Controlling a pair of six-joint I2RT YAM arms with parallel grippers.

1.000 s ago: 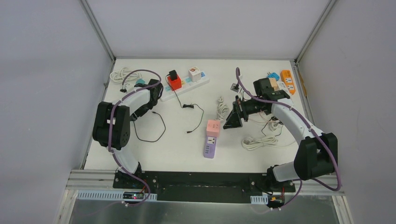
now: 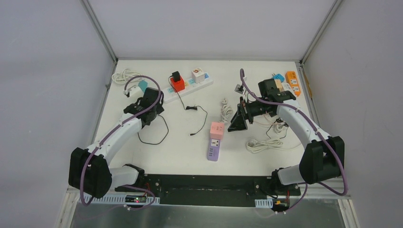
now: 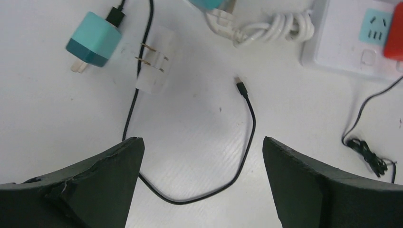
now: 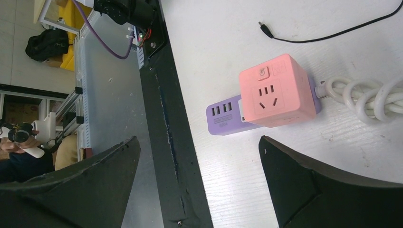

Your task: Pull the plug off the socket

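On the purple power strip [image 2: 213,151] sits a pink cube plug [image 2: 216,130], also plain in the right wrist view. My right gripper is open to the right of it, nothing between its fingers. A red cube plug [image 2: 177,84] with a black plug [image 2: 176,76] on top stands on the long white strip [image 2: 204,83], near a white cube plug [image 2: 198,75]. My left gripper is open above the table's left side and holds nothing. Below it lie a white two-pin plug [image 3: 157,65] and a teal adapter [image 3: 95,40].
A black cable [image 3: 209,194] curves under my left gripper. Coiled white cords lie at the back left [image 2: 124,76] and right of centre [image 2: 227,110]. An orange strip [image 2: 292,81] is at the back right. The front middle-left of the table is clear.
The left arm has swung outward and its gripper has turned. Its fingers stand wider apart. The right arm is nearly still.
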